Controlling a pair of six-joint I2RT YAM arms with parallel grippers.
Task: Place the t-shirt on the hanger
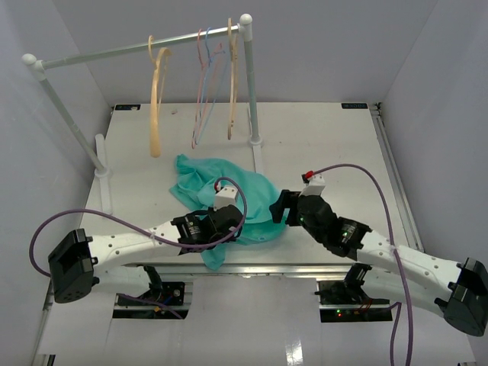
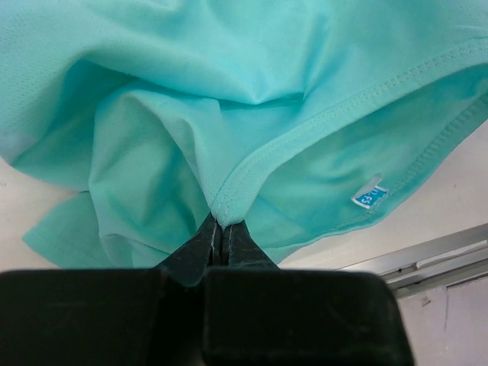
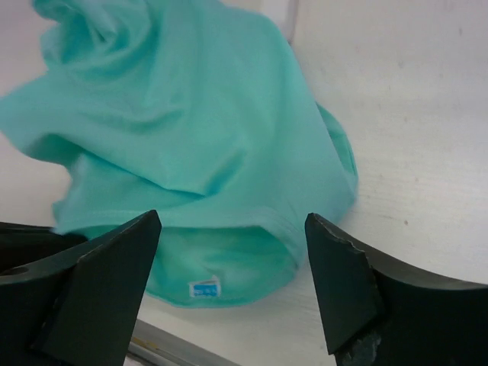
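The turquoise t shirt (image 1: 221, 175) lies crumpled on the white table under the hanging rail. In the left wrist view my left gripper is shut on the hemmed band of the shirt, with a label (image 2: 368, 194) visible inside the opening. In the top view my right gripper (image 1: 288, 206) is at the shirt's right edge. In the right wrist view it stands open above the shirt (image 3: 191, 114), its fingers either side of the view's lower part.
A metal rail (image 1: 130, 49) holds wooden hangers (image 1: 155, 114) and thin pink and blue hangers (image 1: 202, 91) above the table. The table's right part is clear. A metal edge (image 1: 267, 270) runs along the front.
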